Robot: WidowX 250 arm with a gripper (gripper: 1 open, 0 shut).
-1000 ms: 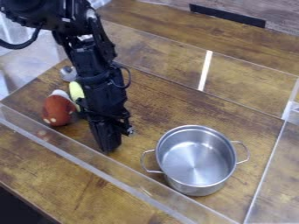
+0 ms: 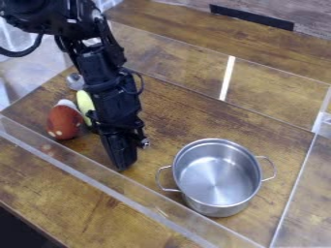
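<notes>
My black gripper (image 2: 122, 153) is low over the wooden table, near the inner side of the front clear rail, and looks shut; I see nothing held between its fingers, though the tips are dark and hard to make out. Left of it lie a red-brown object (image 2: 65, 122) and a yellow-green object (image 2: 84, 103), the latter partly hidden behind the arm. A small silvery item (image 2: 75, 80) sits behind them. A steel pot (image 2: 218, 177) with two handles stands to the right of the gripper.
Clear panels border the work area at the left, front and right (image 2: 297, 194). The wooden table (image 2: 200, 107) is bare behind the pot and to the right of the arm, apart from a white strip (image 2: 227, 77).
The arm and gripper have shifted very slightly. The objects and the pot stay in place.
</notes>
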